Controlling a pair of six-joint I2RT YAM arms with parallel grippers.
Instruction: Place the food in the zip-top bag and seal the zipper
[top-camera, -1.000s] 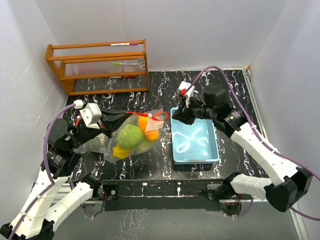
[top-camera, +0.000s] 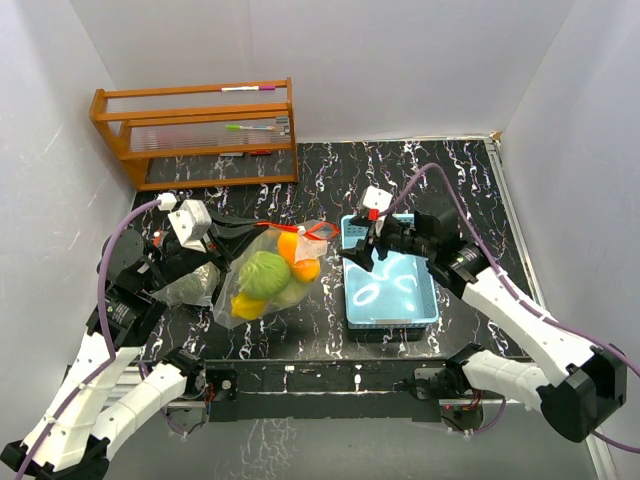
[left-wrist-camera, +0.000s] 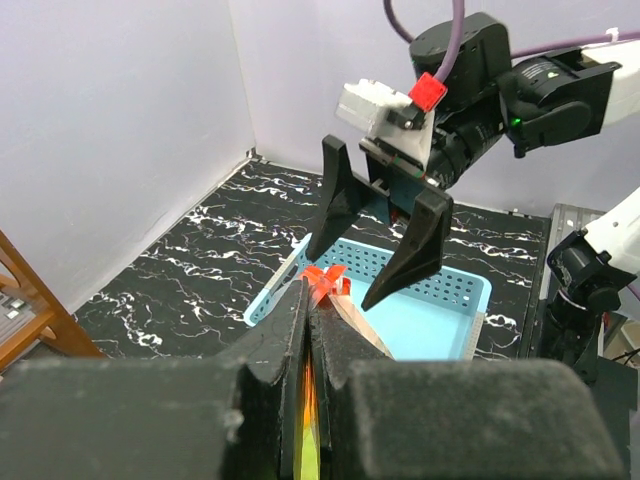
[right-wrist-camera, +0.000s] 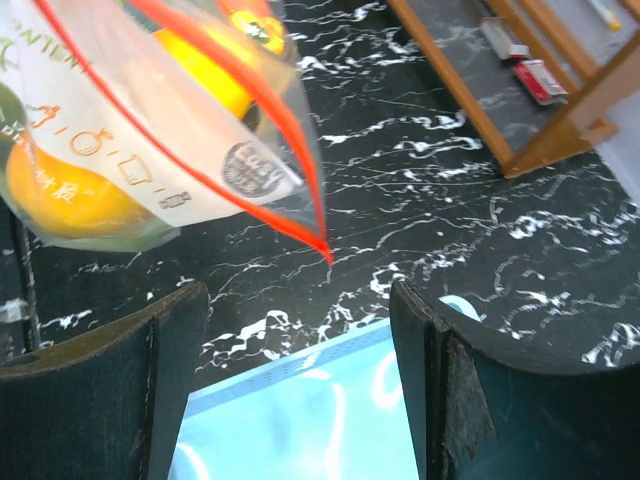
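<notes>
A clear zip top bag (top-camera: 236, 305) hangs from my left gripper (top-camera: 262, 226), which is shut on its red-zippered top edge. Inside the bag show a green cabbage-like piece (top-camera: 264, 274), orange pieces (top-camera: 306, 269) and a yellow one (top-camera: 248, 306). The red zipper (right-wrist-camera: 262, 100) runs toward my right side, and its two strips are apart along much of their length, meeting at the near corner. My right gripper (top-camera: 357, 240) is open beyond that corner, with nothing between its fingers.
Below my right gripper is a light blue basket (top-camera: 392, 322), empty in its visible part. Another clear bag (top-camera: 190, 287) lies under the left arm. A wooden rack (top-camera: 215, 187) stands at the back left. Bare dark counter shows behind the basket.
The right gripper was shut or nearly so a second ago and has opened, shifting slightly. The hanging bag stayed almost where it was, while the left gripper kept its hold.
</notes>
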